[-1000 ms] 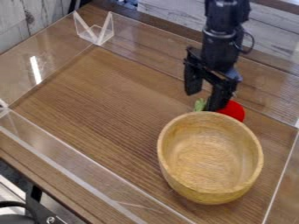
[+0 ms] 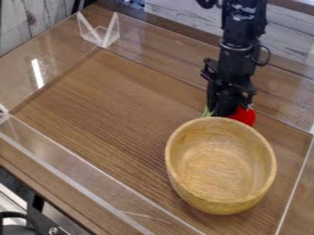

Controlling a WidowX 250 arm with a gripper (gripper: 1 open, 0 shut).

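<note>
The black arm comes down from the top right, and its gripper [image 2: 223, 105] is low, just behind a large tan wooden bowl [image 2: 218, 165]. Its fingers are dark and overlapping, so their spread is unclear. A red object [image 2: 243, 117] lies under the gripper at the bowl's back rim, partly hidden by the arm and bowl. A small bit of green shows left of it, also mostly hidden.
A clear wire or plastic holder [image 2: 98, 27] stands at the back left. The wooden table [image 2: 105, 110] is largely bare on the left. A pale wall edge runs along the back.
The gripper has moved down and slightly right onto the spot of the red and green objects, which are now more covered. The bowl looks unmoved.
</note>
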